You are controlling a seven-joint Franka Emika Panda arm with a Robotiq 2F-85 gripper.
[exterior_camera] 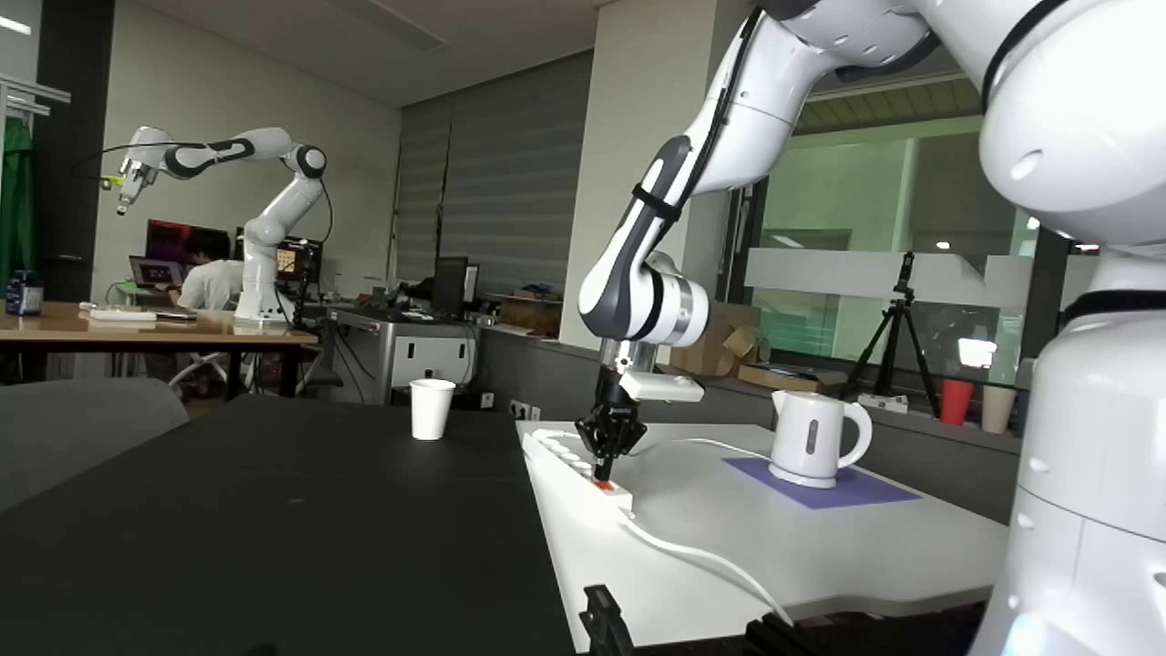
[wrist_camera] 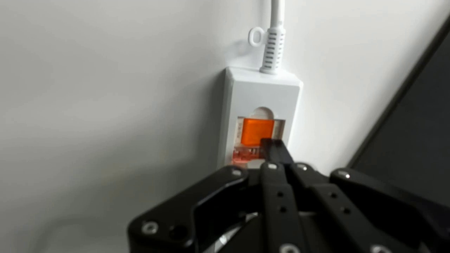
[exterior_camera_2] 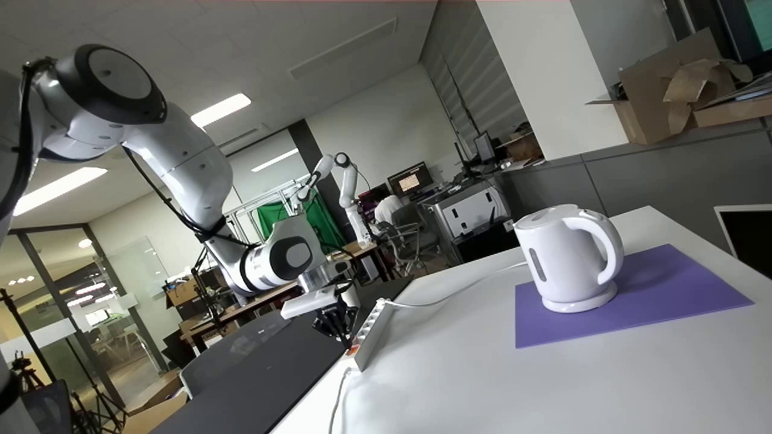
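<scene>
A white power strip (exterior_camera: 567, 459) lies along the left edge of the white table. In the wrist view, its orange switch (wrist_camera: 257, 131) shows near the end where the cord leaves. My gripper is shut, with nothing visible between its fingers. The fingertips overlap the lower right corner of the orange switch in that view; whether they press on it I cannot tell. Exterior view 2 has the gripper (exterior_camera_2: 347, 345) pointing down at the same end of the strip (exterior_camera_2: 370, 332). Part of the strip is hidden beneath the gripper in the wrist view.
A white kettle (exterior_camera_2: 569, 257) stands on a purple mat (exterior_camera_2: 673, 278), clear of the arm. On the black table (exterior_camera: 328, 525) sits a white paper cup (exterior_camera: 431, 409). The strip's white cord (exterior_camera: 710, 561) runs toward the front. Open white tabletop lies between strip and kettle.
</scene>
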